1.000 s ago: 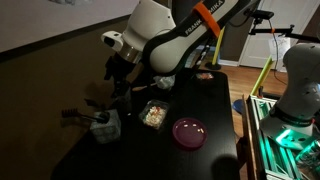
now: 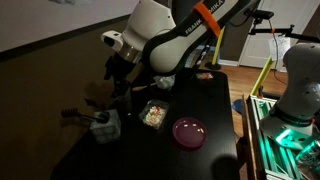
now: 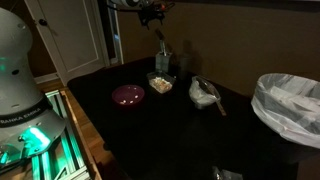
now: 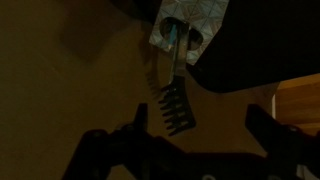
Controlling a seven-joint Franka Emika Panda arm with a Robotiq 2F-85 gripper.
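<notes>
A patterned, light-coloured utensil holder (image 2: 105,130) stands on the dark table by the wall, and a black slotted utensil (image 2: 72,115) leans out of it. From above, in the wrist view, the utensil's toothed black head (image 4: 177,110) and its handle reaching into the holder (image 4: 208,15) are visible. My gripper is open, its dark fingers standing wide apart on either side of the utensil head. They do not visibly touch it, and the depth between them is hard to judge. In exterior view 2 the gripper (image 3: 152,15) is high above the holder.
A clear container of food (image 2: 155,114) sits near the holder. Beside it is a maroon plate (image 2: 188,140) with small pieces on it. A white bundle (image 3: 203,97) lies farther along the table, and a white-lined bin (image 3: 288,110) stands at the right. The table's near middle is bare.
</notes>
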